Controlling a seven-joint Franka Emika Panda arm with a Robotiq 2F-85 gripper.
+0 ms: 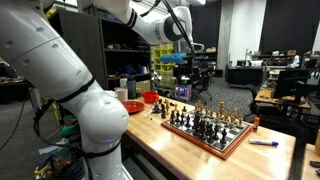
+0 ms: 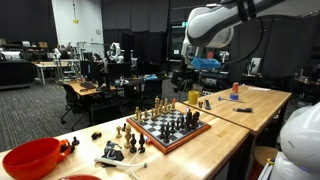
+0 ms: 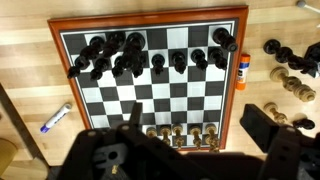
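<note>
A wooden-framed chessboard (image 3: 163, 104) lies on the table with black pieces (image 3: 135, 50) along one side and gold-coloured pieces (image 3: 180, 131) along the other, partly hidden by my gripper. My gripper is open above the board. Its dark fingers stand wide apart at the lower left and right of the wrist view, with board and pieces showing below the gap. No piece shows held between them. From outside, the gripper (image 1: 183, 72) hangs well above the pieces, clear of the board.
An orange stick (image 3: 242, 72) lies beside the board's frame. Off-board pieces (image 3: 292, 82) stand on one side, and a marker (image 3: 57, 118) lies on the other. A red bowl (image 2: 36, 158) is at the table's edge. Bare wood (image 1: 225, 165) lies in front of the board.
</note>
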